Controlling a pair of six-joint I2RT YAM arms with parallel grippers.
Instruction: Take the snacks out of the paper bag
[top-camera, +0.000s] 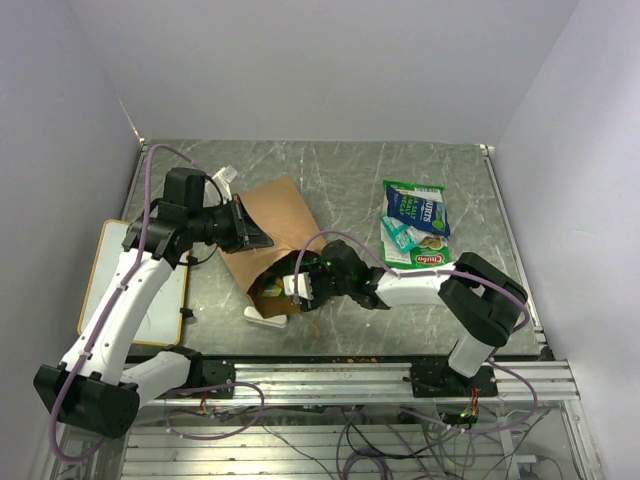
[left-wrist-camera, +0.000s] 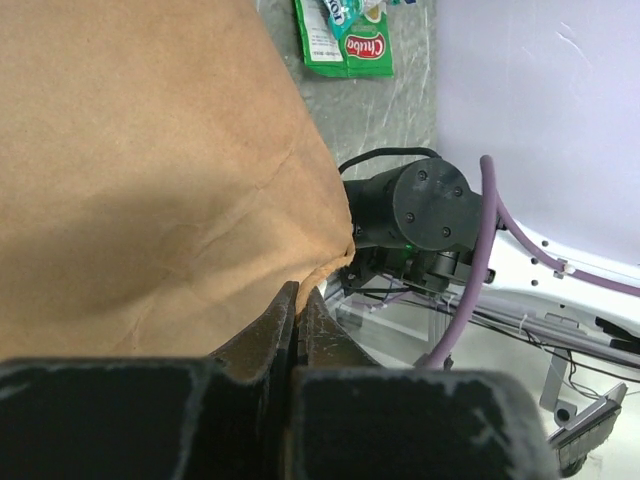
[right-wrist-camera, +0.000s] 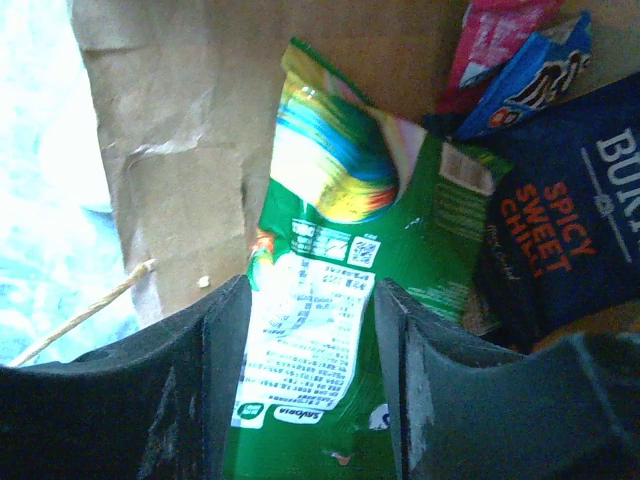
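Note:
The brown paper bag (top-camera: 285, 207) lies on its side, its mouth toward the front of the table. My left gripper is shut on the bag's rim. In the right wrist view, my right gripper stands open inside the bag, its fingers on either side of a green packet (right-wrist-camera: 425, 225) with a white label; whether they touch it, I cannot tell. Beside it lie a dark blue Burts packet (right-wrist-camera: 590, 190), a small pink packet (right-wrist-camera: 500, 40) and a small blue packet (right-wrist-camera: 530, 80). From the top, the right arm largely hides the bag's mouth.
On the table's right side, several snacks are stacked: a blue packet (top-camera: 417, 211), a turquoise one (top-camera: 401, 236) and a green one (top-camera: 432, 257). A white block (top-camera: 265, 317) lies just before the bag. A whiteboard (top-camera: 150, 300) lies at left. Back centre is clear.

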